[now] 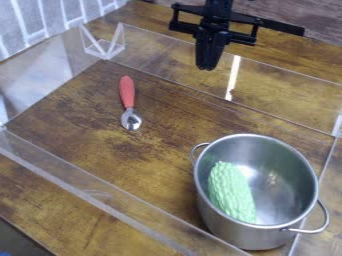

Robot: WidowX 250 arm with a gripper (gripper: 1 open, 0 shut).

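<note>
My black gripper (pixel 209 58) hangs shut at the top centre, raised above the back of the clear-walled area, with nothing visible between its fingers. A spoon with a red handle (pixel 127 94) lies on the wooden surface left of centre, bowl toward the front. A steel pot (pixel 282 227) stands at the front right, with a pale green, ridged oblong object (pixel 231 190) inside it.
Transparent low walls (pixel 67 171) border the wooden work area (pixel 94 150). A white grate-like panel stands at the top left. The middle of the surface is clear.
</note>
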